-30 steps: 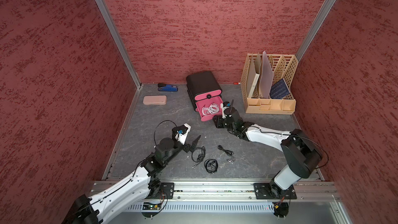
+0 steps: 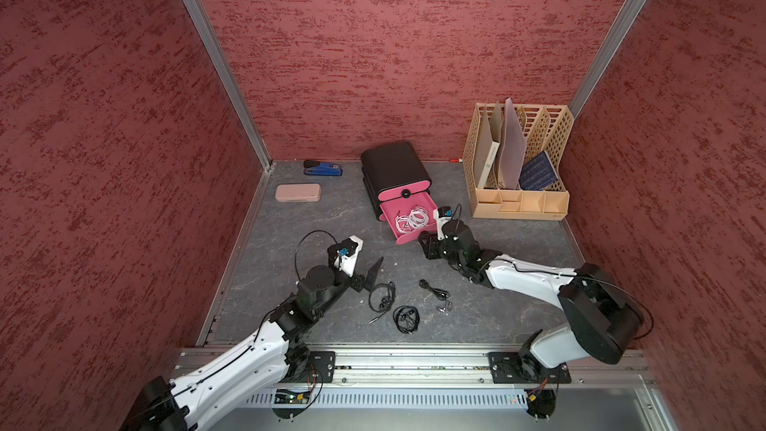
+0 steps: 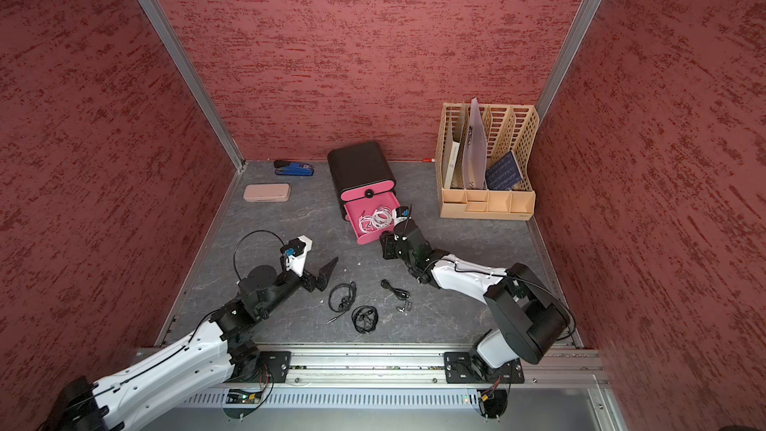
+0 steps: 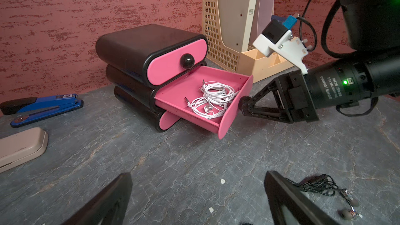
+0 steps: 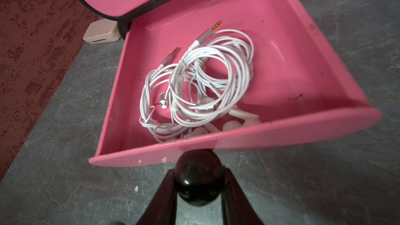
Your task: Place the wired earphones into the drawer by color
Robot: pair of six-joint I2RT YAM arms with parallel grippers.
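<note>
The pink drawer stands pulled out of the black cabinet (image 4: 145, 45), its middle level by the left wrist view. Coiled white earphones (image 5: 212, 79) lie inside it. My right gripper is shut on the drawer's round black knob (image 5: 199, 175). Three bundles of dark earphones lie on the table in front: a loop (image 2: 382, 297), a round coil (image 2: 406, 319) and a longer bundle (image 2: 435, 289). To the left of them my left gripper hangs over the table, open, nothing between its fingers.
A beige organizer (image 2: 518, 206) with files stands at the back right. A blue stapler (image 2: 323, 169) and a pink case (image 2: 298, 192) lie at the back left. The table between the cabinet and the dark earphones is bare.
The right gripper, still at the knob, has moved toward the front and right; drawer and cabinet have shifted with it and the cabinet has turned a little. The left arm has barely moved.
</note>
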